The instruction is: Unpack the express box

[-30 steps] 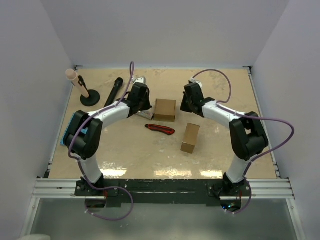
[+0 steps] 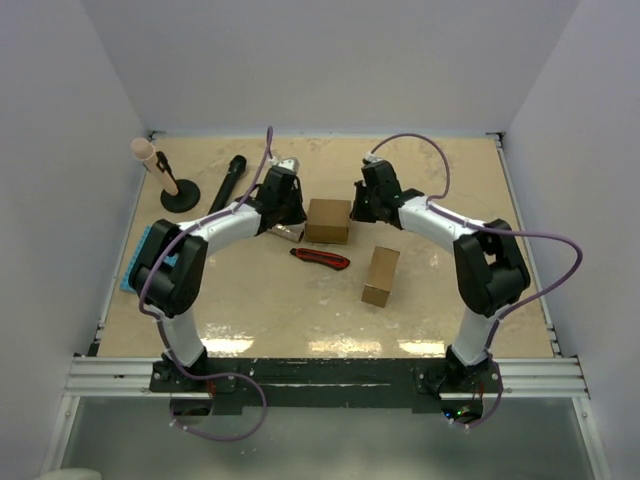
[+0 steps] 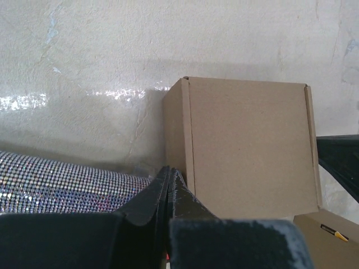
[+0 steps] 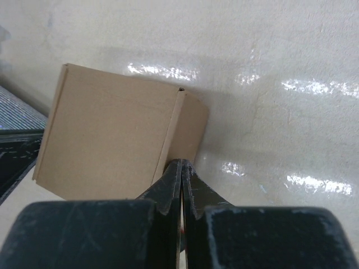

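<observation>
A closed cardboard box (image 2: 328, 220) (image 3: 250, 144) (image 4: 109, 129) sits mid-table between both grippers. My left gripper (image 2: 300, 216) is shut at the box's left side, with nothing seen between its fingers. My right gripper (image 2: 358, 214) is shut at the box's right side, its tips close against that side, also with nothing seen between them. A red and black box cutter (image 2: 319, 258) lies just in front of the box. A sparkly silver cylinder (image 3: 67, 185) lies left of the box, partly under the left arm.
A second cardboard box (image 2: 381, 275) lies front right. At the left are a black stand (image 2: 180, 197) with a pale cylinder (image 2: 150, 160), a black rod (image 2: 236, 168) and a blue mat (image 2: 135, 268). The front centre and back right are clear.
My right gripper has moved left to the box's side. The box has shifted slightly left; my left gripper moved only a little.
</observation>
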